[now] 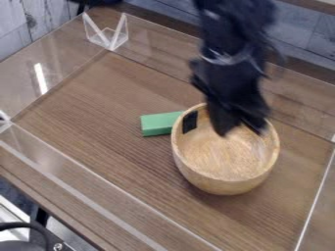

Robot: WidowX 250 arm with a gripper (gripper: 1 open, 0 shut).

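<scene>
The dark, blurred arm and gripper point(229, 98) hang from the top of the view over the back of a round tan bowl point(222, 169); whether the fingers are open or shut is hard to make out. A green block point(159, 125) lies on the wooden table just left of the bowl. A small black object point(190, 122) shows at the bowl's back left rim.
A white wire-like holder point(108, 31) stands at the back left of the table point(85, 127). The front left table surface is clear. A dark cable curves at the lower left corner.
</scene>
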